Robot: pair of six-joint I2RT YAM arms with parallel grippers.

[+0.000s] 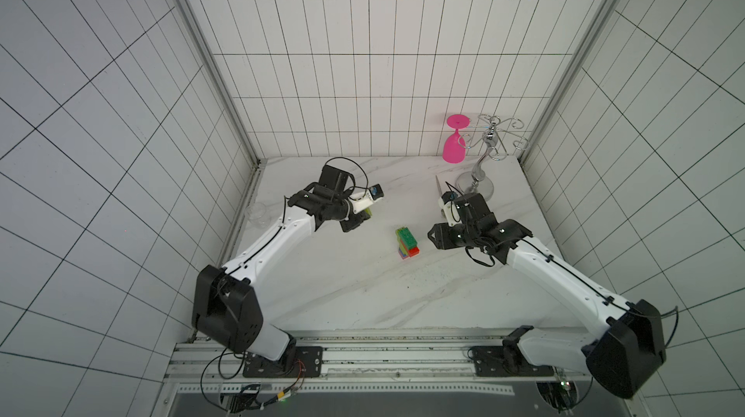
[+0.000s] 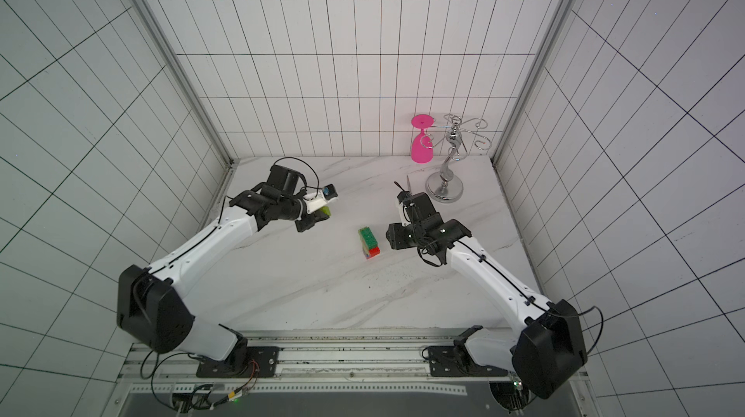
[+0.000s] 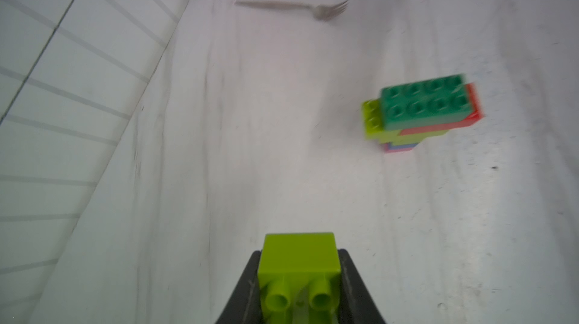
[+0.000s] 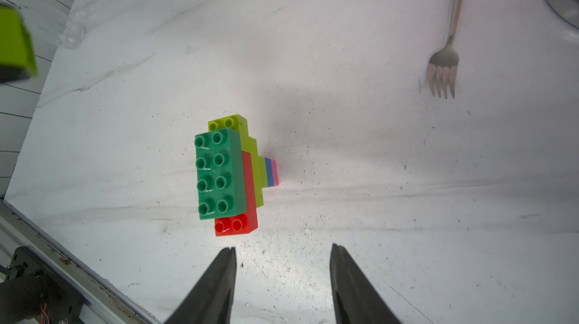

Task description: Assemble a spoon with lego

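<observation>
A stack of Lego bricks [image 4: 220,173] stands mid-table: green on top, red, lime, blue and pink below. Up and left of it in the top views, my left gripper [image 1: 358,215] is raised, shut on a lime brick [image 3: 298,257], whose studs show in the left wrist view. Just right of the stack, my right gripper stands open, empty, its fingertips apart from the bricks.
A fork [image 4: 446,58] lies behind the stack to the right. A silver stand [image 2: 444,188] and pink goblet [image 2: 421,149] are at the back right. A clear object [image 4: 57,22] lies at the left edge.
</observation>
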